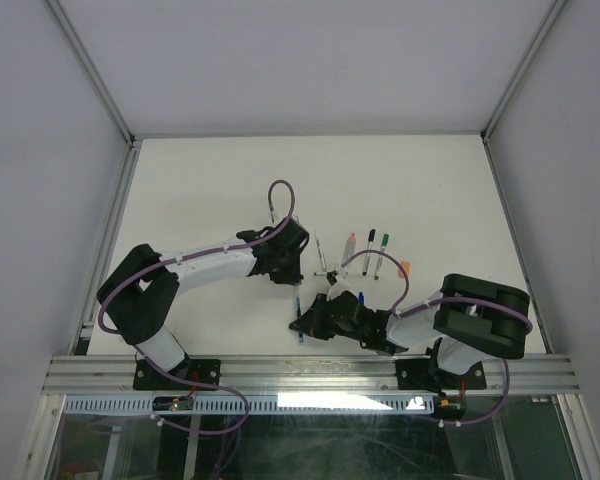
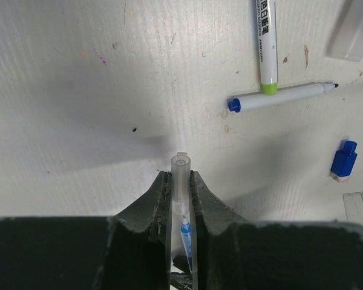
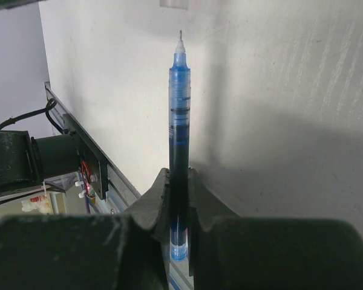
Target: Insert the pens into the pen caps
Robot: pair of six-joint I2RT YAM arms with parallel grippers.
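Observation:
My right gripper is shut on a blue pen (image 3: 179, 103), held upright in its view with the tip toward a clear cap (image 3: 173, 3) at the top edge. My left gripper holds the clear cap (image 2: 181, 175) between its fingers; the blue pen's tip (image 2: 185, 225) lies just below that cap in the left wrist view, very close, though they do not touch. In the top view both grippers meet near the front middle of the table.
Right of centre lie several markers (image 1: 370, 245), a white marker with blue end (image 2: 278, 96), a blue-and-white small object (image 2: 344, 158) and an orange item (image 1: 405, 268). The table's back and left are largely clear.

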